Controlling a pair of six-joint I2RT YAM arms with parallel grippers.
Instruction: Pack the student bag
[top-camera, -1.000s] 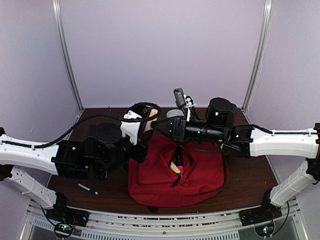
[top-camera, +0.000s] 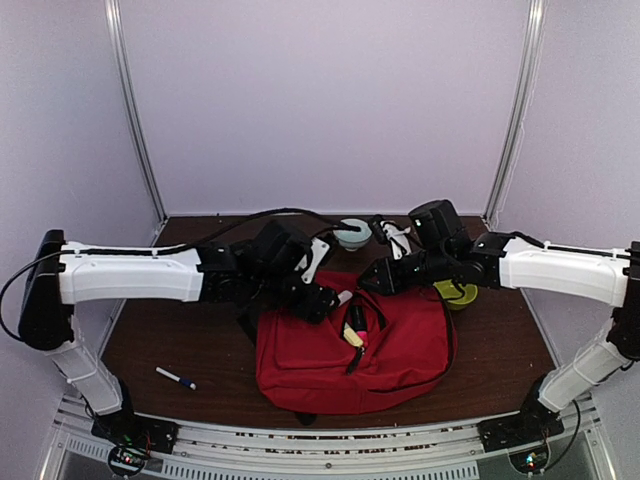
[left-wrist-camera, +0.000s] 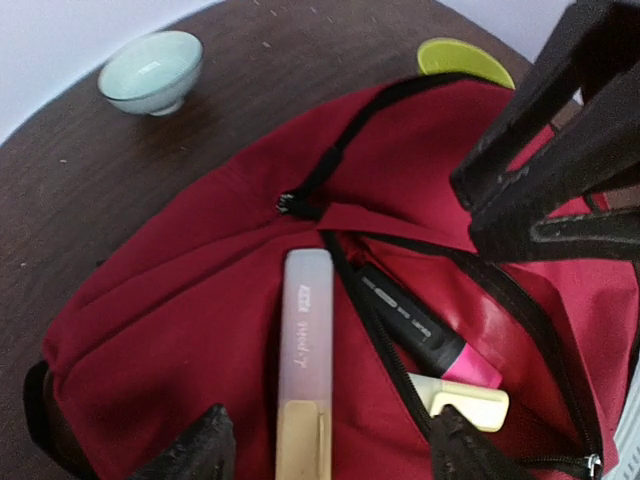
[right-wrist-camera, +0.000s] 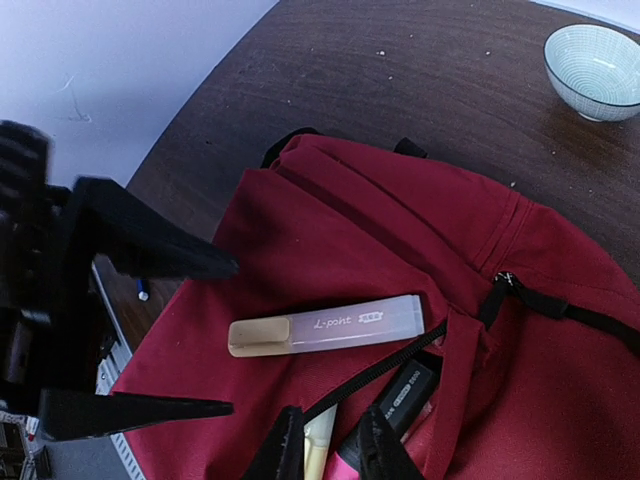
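The red backpack (top-camera: 330, 370) lies unzipped on the dark table. A translucent L-point case (left-wrist-camera: 305, 340) with beige end lies on its fabric beside the opening, which holds a black-and-pink marker (left-wrist-camera: 410, 315) and a cream item (left-wrist-camera: 470, 405). My left gripper is over the case, fingers apart on either side, nothing held; in the right wrist view its dark fingers enter from the left. My right gripper hovers above the opening at right, its tips close together at the bottom of its wrist view; whether they touch is unclear.
A pale bowl (top-camera: 353, 232) stands behind the bag, a yellow-green bowl (top-camera: 463, 296) at its right. A pen (top-camera: 175, 378) lies on clear table at front left. Both arms are close together over the bag.
My left arm has swung rightward over the bag from the left. A second ago the case was up at the grippers; now it lies on the bag. My right arm has shifted slightly right.
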